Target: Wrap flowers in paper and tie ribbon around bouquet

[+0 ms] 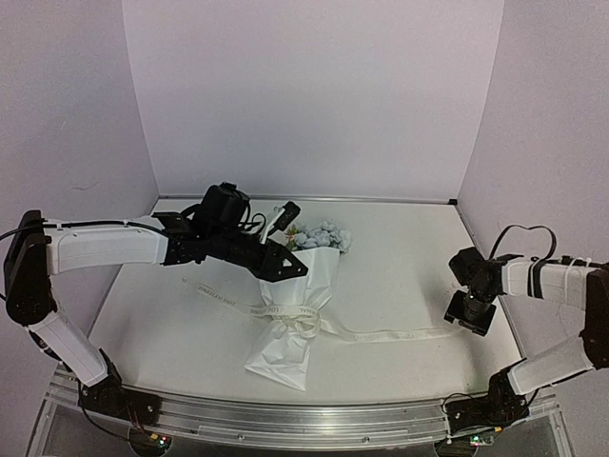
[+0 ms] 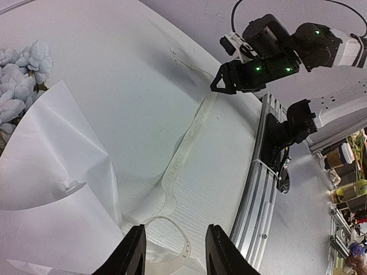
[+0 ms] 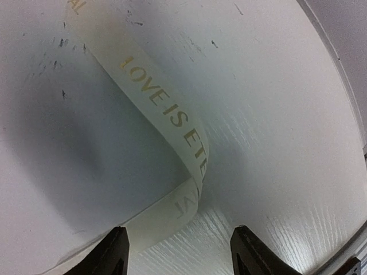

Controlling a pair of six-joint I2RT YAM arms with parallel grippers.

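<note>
A bouquet of pale blue fake flowers (image 1: 324, 235) lies in white wrapping paper (image 1: 279, 354) at mid-table. Around the wrap's waist goes a cream ribbon (image 1: 381, 335) with gold lettering, one tail running left and a longer one right. Over the paper's upper part hovers my left gripper, open, its fingers apart; a ribbon loop (image 2: 184, 243) shows beyond them in the left wrist view. Above the end of the right tail is my right gripper, also open. In the right wrist view the ribbon (image 3: 166, 114) lies folded over on itself, partly hidden by the left-hand finger.
Apart from the ribbon's tails, bare white table (image 1: 400, 286) lies between the bouquet and the right arm, and to the bouquet's left. A metal rail (image 1: 314, 412) edges the front. Walls close in the back and both sides.
</note>
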